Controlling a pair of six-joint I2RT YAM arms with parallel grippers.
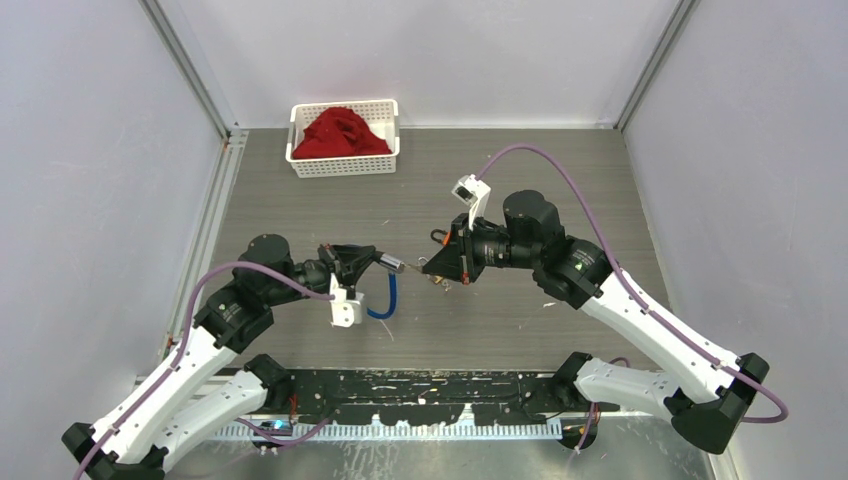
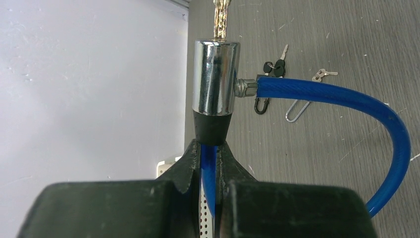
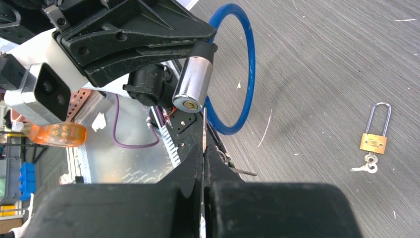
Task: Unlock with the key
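A cable lock with a silver cylinder [image 2: 214, 77], black sleeve and blue cable [image 2: 337, 94] is held by my left gripper, shut at the sleeve's end. In the right wrist view, its brass keyhole [image 3: 190, 105] faces my right gripper, which is shut on a key [image 3: 204, 128] with the blade pointing at the lock. There the blade tip appears just right of the keyhole, outside it. From the left wrist, the key [image 2: 220, 22] lines up with the cylinder's end; how small the gap is, I cannot tell.
A brass padlock [image 3: 373, 144] with keys lies on the grey table, and a black padlock [image 2: 262, 101] with keys is near it. At the back left stands a white basket [image 1: 345, 168] with red cloth [image 1: 340, 135]. The table's right side is clear.
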